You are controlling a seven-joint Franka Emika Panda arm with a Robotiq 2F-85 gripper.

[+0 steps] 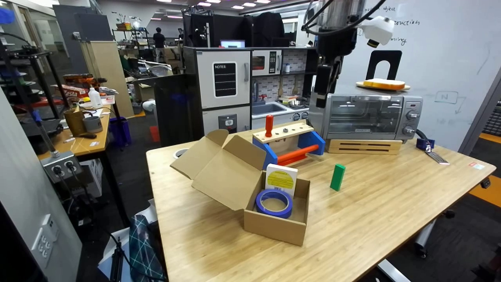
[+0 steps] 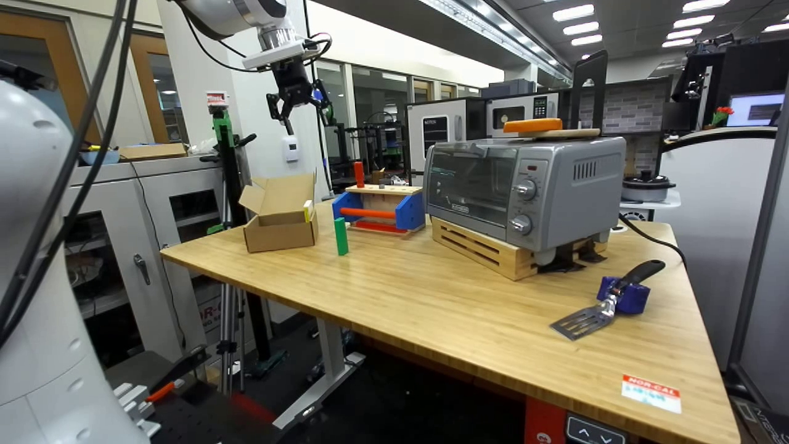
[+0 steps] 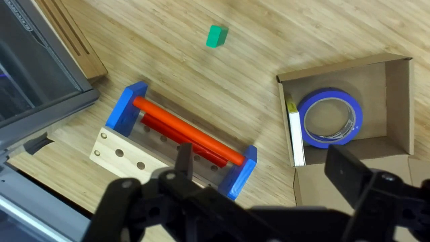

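High above the table, my gripper [image 2: 301, 118] hangs open with its fingers wide apart and nothing between them. Below it in the wrist view are a blue-sided toy workbench [image 3: 238, 177] with an orange bar [image 3: 189, 131], and an open cardboard box [image 3: 399, 105]. Inside the box a blue tape roll [image 3: 354, 109] leans beside a thin white-and-yellow box [image 3: 297, 139]. A green block [image 1: 337, 177] stands upright by itself on the wood, to the right of the cardboard box in exterior view 1. A red peg [image 1: 269, 126] sticks up from the workbench top.
A grey toaster oven [image 2: 577, 185] on a wooden stand [image 2: 481, 248] fills the table's back; orange-and-white toy bread [image 1: 384, 84] lies on top. A spatula [image 2: 588, 320] rests in a blue holder [image 2: 629, 296]. The table's front [image 2: 414, 296] is clear.
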